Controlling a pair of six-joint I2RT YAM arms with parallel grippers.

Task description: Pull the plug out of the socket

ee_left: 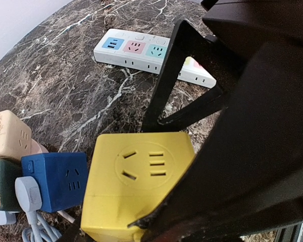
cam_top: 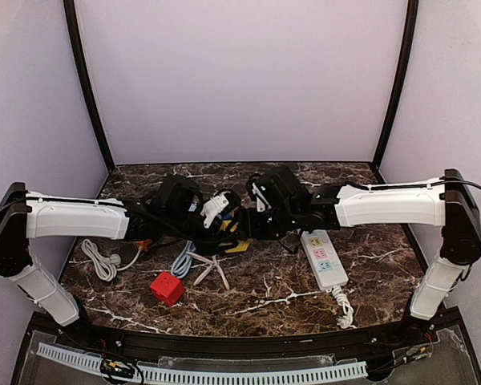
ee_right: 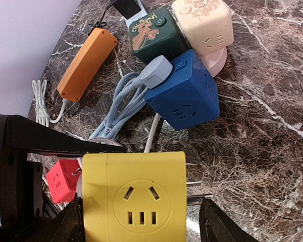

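A yellow cube socket [ee_left: 136,171] is held up between my two arms at the middle of the table. My left gripper [cam_top: 236,229] is shut on it from the left. In the right wrist view, the right gripper stands part open. Its fingers [ee_right: 219,228] are on either side of the yellow cube, with a gap at the right one. White cord loops [cam_top: 212,271] show below the cube in the top view. A plug on the yellow cube cannot be made out; its far side is hidden.
A blue cube socket [ee_right: 182,93] with a pale plug [ee_right: 156,70] stands near green [ee_right: 156,34] and cream [ee_right: 204,22] cubes. A red cube [cam_top: 167,288] lies at front left. A white power strip [cam_top: 325,261] lies at right. Front centre is free.
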